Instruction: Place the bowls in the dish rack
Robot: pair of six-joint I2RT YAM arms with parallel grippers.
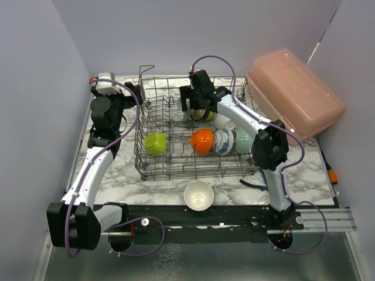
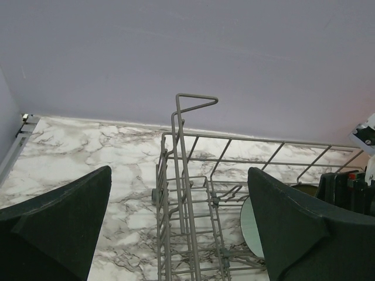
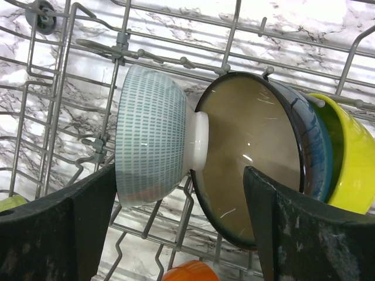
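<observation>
In the dish rack's back row stand a pale green patterned bowl [image 3: 149, 134], a dark-rimmed bowl [image 3: 252, 129], a blue bowl and a yellow bowl [image 3: 351, 158]. My right gripper is open above them. The front row holds an orange bowl [image 1: 201, 141], a blue-patterned bowl [image 1: 223, 141] and a pale green bowl [image 1: 243, 143]; a lime bowl [image 1: 154, 143] sits at the left. A white bowl [image 1: 199, 196] lies outside, in front. My left gripper is open beside the rack's left edge [image 2: 181, 158].
A pink translucent bin [image 1: 296, 93] lies at the right. Bare marble counter [image 1: 105, 187] shows at the left. A blue tool [image 1: 252, 185] lies front right of the rack.
</observation>
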